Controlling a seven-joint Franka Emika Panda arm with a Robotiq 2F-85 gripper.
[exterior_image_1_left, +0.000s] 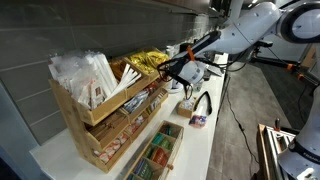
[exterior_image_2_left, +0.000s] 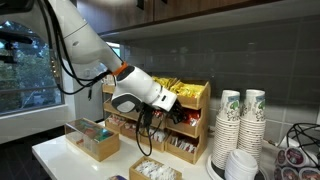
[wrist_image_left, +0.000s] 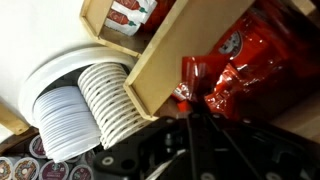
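Note:
My gripper points into a wooden compartment holding shiny red packets (wrist_image_left: 250, 70) in the wrist view. Its fingers are shut. A reddish packet edge (wrist_image_left: 200, 75) shows right at the fingertips; whether any of it lies between them I cannot tell. In the first exterior view the gripper (exterior_image_1_left: 166, 72) is at the far end of the wooden shelf rack (exterior_image_1_left: 100, 130). From the second exterior view, it reaches to the front of the rack (exterior_image_2_left: 195, 103), its tips partly hidden.
Stacks of white cups (exterior_image_2_left: 226, 130) and lids (wrist_image_left: 68, 122) stand close to the rack. A divided wooden box (exterior_image_1_left: 160, 155) and a smaller box (exterior_image_2_left: 153, 168) sit on the white table (exterior_image_1_left: 200, 150). Open tabletop lies in front of the rack.

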